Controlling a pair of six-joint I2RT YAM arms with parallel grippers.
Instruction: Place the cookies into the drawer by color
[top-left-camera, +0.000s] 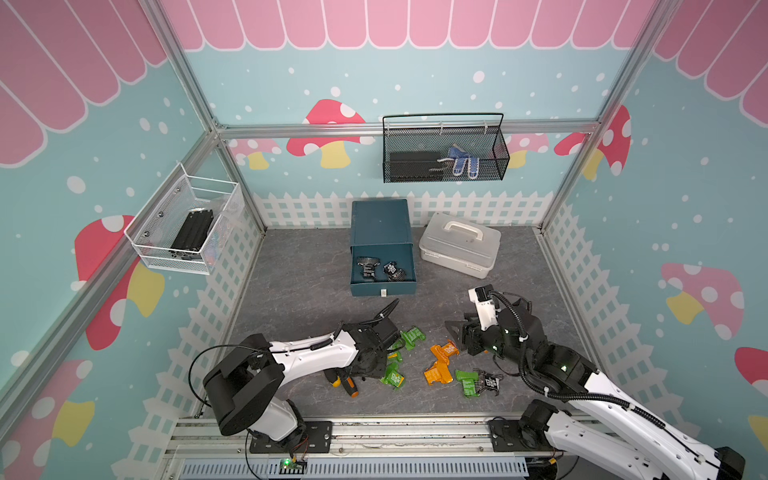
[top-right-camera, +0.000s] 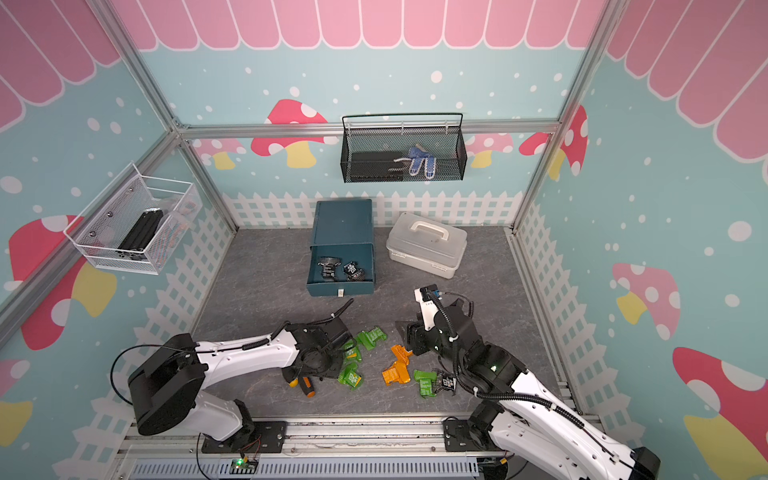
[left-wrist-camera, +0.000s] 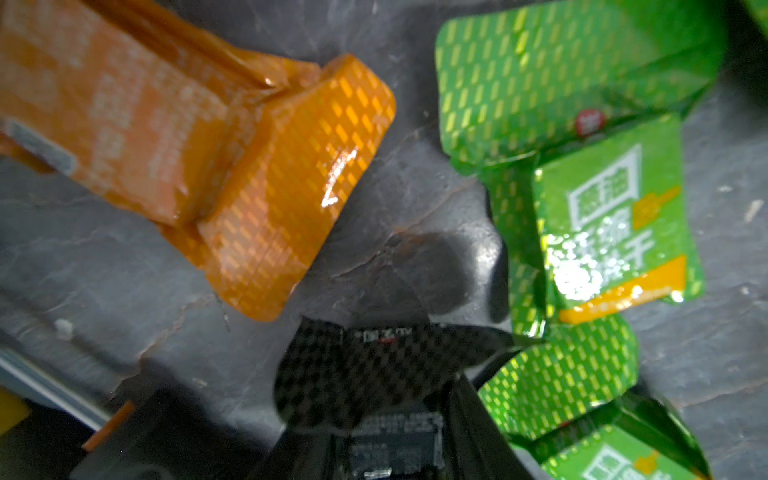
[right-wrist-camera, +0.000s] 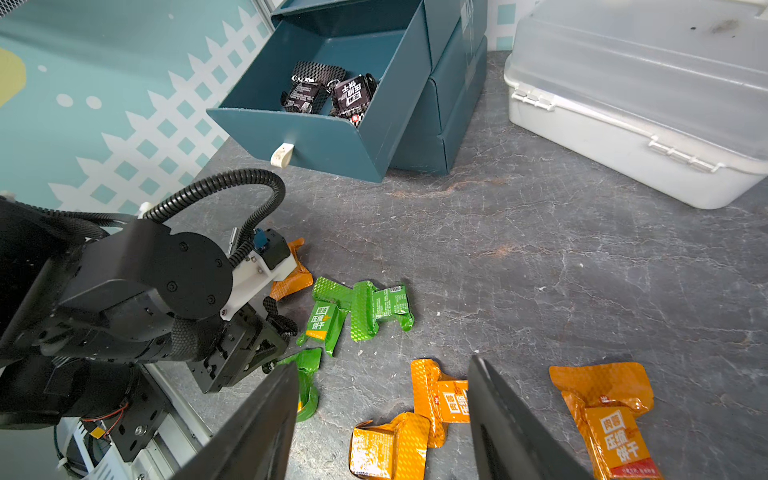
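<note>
In the left wrist view my left gripper is low over a black cookie pack (left-wrist-camera: 384, 360), its fingers either side of it; whether they grip it cannot tell. An orange pack (left-wrist-camera: 104, 120) and green packs (left-wrist-camera: 608, 200) lie beside it. My right gripper hangs open over the table, near orange packs (right-wrist-camera: 608, 424). The blue drawer unit (top-left-camera: 380, 220) has its top drawer (right-wrist-camera: 264, 128) pulled out, with black packs (right-wrist-camera: 352, 96) inside. More green (top-left-camera: 412, 338) and orange packs (top-left-camera: 438, 372) lie along the front, with a black pack (top-left-camera: 488, 382).
A white lidded box (top-left-camera: 460, 244) stands right of the drawer unit. A black wire basket (top-left-camera: 444, 168) and a white one (top-left-camera: 184, 228) hang on the walls. The table between the drawer and the packs is clear.
</note>
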